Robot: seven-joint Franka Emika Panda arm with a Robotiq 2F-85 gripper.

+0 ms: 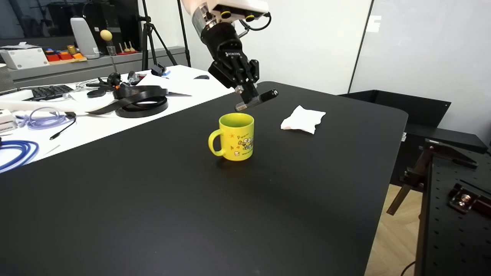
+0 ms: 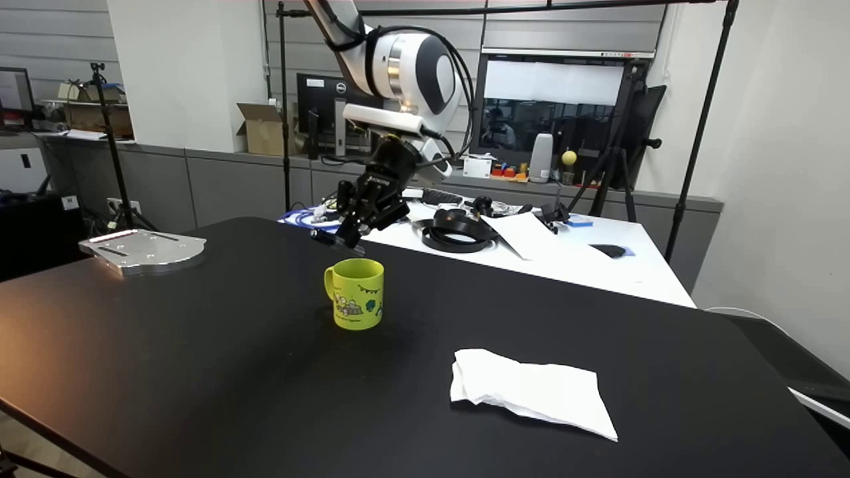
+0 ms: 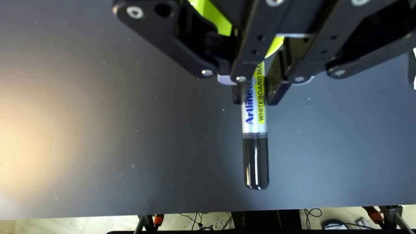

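A whiteboard marker with a black cap is held crosswise between my fingers; my gripper is shut on its pale, labelled barrel. In exterior view 1 the marker hangs tilted, above and behind the mug, clear of the tabletop. The yellow-green mug stands upright on the black table, its handle to the left. Exterior view 2 shows the same mug, with my gripper just above and beyond its rim. Only bits of the mug show past the gripper in the wrist view; its inside is hidden there.
A crumpled white cloth or tissue lies flat to the right of the mug. At the table's far left in exterior view 2 rests a metal plate. A white side table holds tape and cables. Most of the black table is bare.
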